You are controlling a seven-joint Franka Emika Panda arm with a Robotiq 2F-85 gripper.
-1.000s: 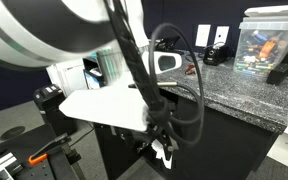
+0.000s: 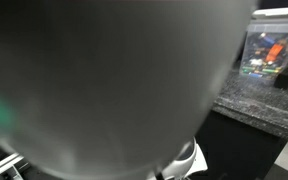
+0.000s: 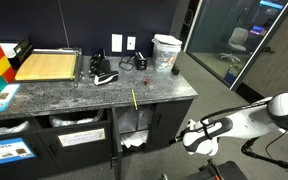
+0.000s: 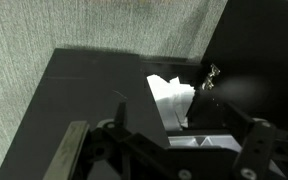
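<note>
My gripper stands open at the bottom of the wrist view, its fingers far apart and nothing visible between them. Beyond the fingers lies a dark flat panel [image 4: 89, 95], with a crumpled white cloth or paper [image 4: 171, 98] in a dark recess beside it. A small metal fitting [image 4: 211, 77] sits on the dark panel to the right. In exterior view 2 the white arm [image 3: 239, 122] reaches in from the right, low in front of the cabinet. White things [image 3: 134, 138] show in the cabinet's open middle compartment.
Above the cabinet runs a grey speckled counter [image 3: 104, 95] bearing a cutting board [image 3: 46, 66], dark tools [image 3: 102, 70] and a lidded clear bin [image 3: 166, 52]. Blurred grey arm body [image 2: 114, 80] blocks most of exterior view 1. Carpet [image 4: 134, 25] is bare at the wrist view's top.
In exterior view 1 the arm has swung up close to the camera and now covers most of the picture. Earlier, the gripper was visible low by the cabinet, with something white near it.
</note>
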